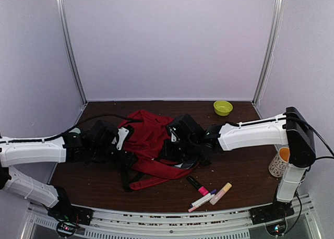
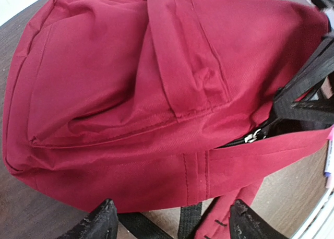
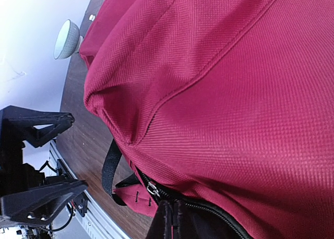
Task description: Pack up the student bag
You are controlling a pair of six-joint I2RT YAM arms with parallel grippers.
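Observation:
The red backpack (image 1: 143, 134) lies between my two arms, its zipped opening facing the front. In the right wrist view my right gripper is shut beside the silver zipper slider (image 3: 152, 189), its fingertips together on the black zipper pull, which they mostly hide. The same slider (image 2: 252, 136) shows just beside the right fingers (image 2: 287, 100) in the left wrist view, with part of the opening gaping to the right. My left gripper stands open over the bag's front edge and straps, with nothing gripped between its fingers.
Several markers (image 1: 210, 197) lie loose at the front, right of the bag. A green bowl (image 1: 223, 108) stands at the back right, and a patterned cup (image 1: 277, 166) is near the right edge, partly behind the right arm. Table at the far left has a pale bowl on it.

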